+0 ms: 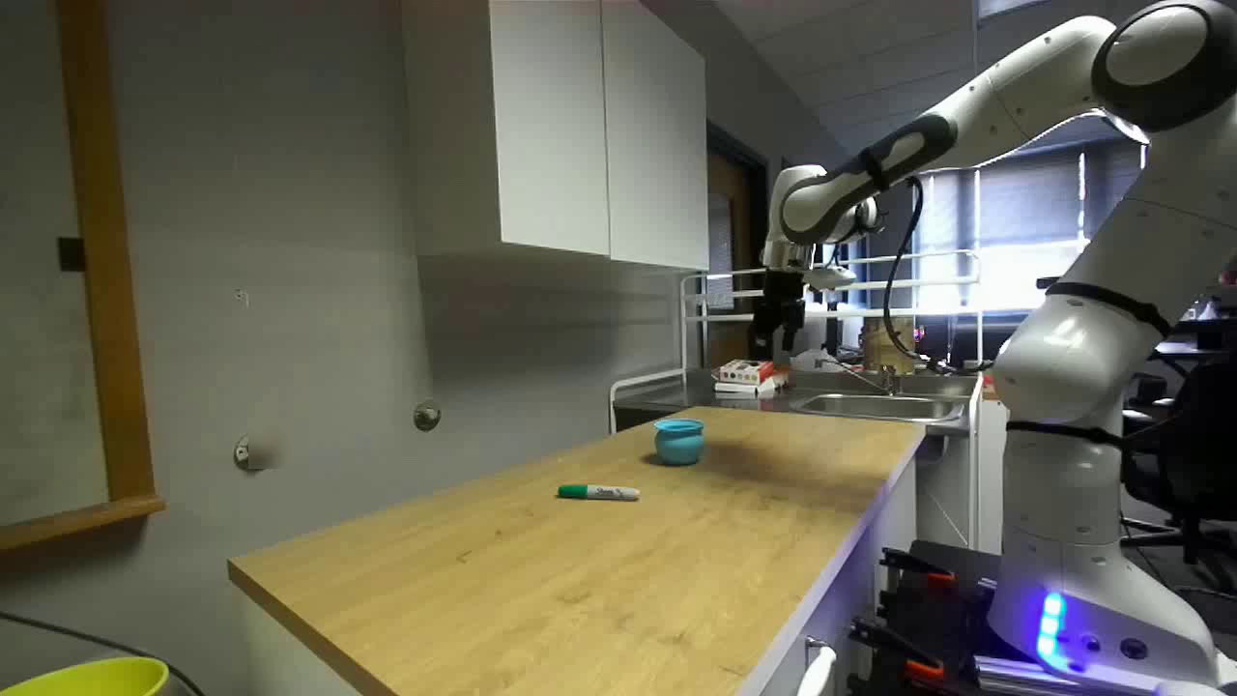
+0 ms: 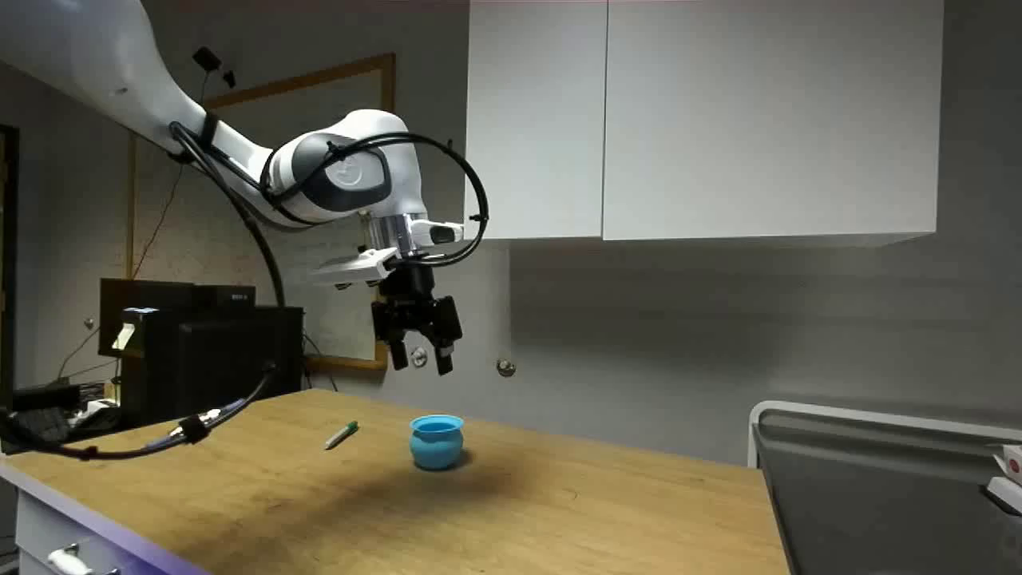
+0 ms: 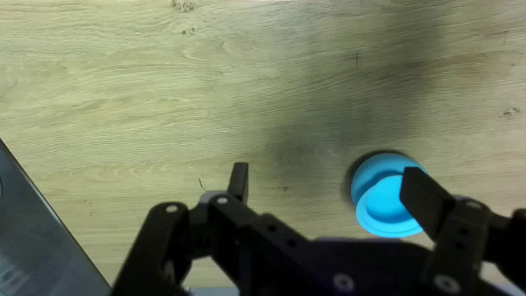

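A small turquoise pot [image 2: 437, 445] stands upright on the wooden counter [image 2: 613, 498], its mouth facing up. Beside it lies a white marker with a green cap [image 1: 597, 493], flat on the wood; the wrist view does not show it. My gripper [image 2: 419, 366] hangs well above the counter, pointing down, its fingers spread with nothing between them. In the wrist view the pot [image 3: 387, 217] is at the lower right, partly covered by the right finger [image 3: 425, 202]. The left finger [image 3: 239, 182] is over bare wood.
White cabinets [image 2: 766, 124] hang on the wall above the counter. Beyond one end are a sink [image 1: 887, 406] and a red and white box [image 1: 744, 371]. A cable [image 2: 144, 449] loops low over the counter. Much of the wood is clear.
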